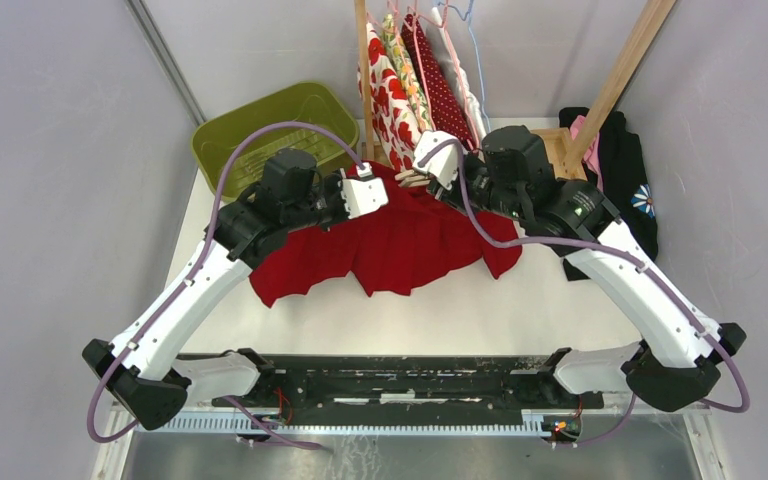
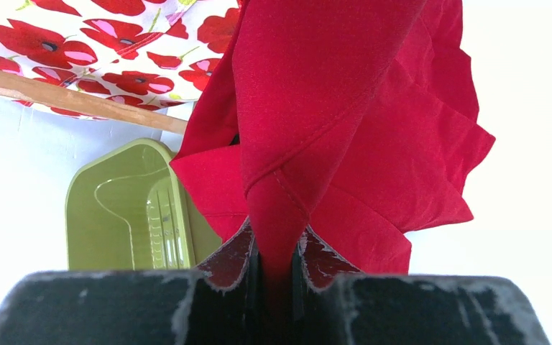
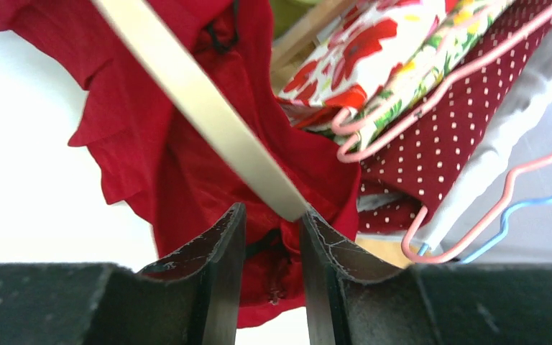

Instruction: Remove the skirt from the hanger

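Spread below the rack is the red skirt (image 1: 390, 245); in the left wrist view a gathered fold of the skirt (image 2: 316, 86) runs down into my left gripper, which is shut on it. A pale hanger bar (image 3: 208, 108) crosses the skirt in the right wrist view, its lower end close to one fingertip of my right gripper. Those fingers stand part open, with red cloth visible behind the gap; none is clearly gripped. From above, the right gripper's tips are hidden by its arm, near the skirt's upper right.
Behind the skirt hang poppy-print cloth (image 1: 388, 95), a maroon dotted garment (image 1: 438, 90) and others on pink hangers. A green basin (image 1: 220, 165) stands at the back left. Dark clothing (image 1: 625, 180) lies at the right beside a wooden rack leg (image 1: 625, 75). The front table is clear.
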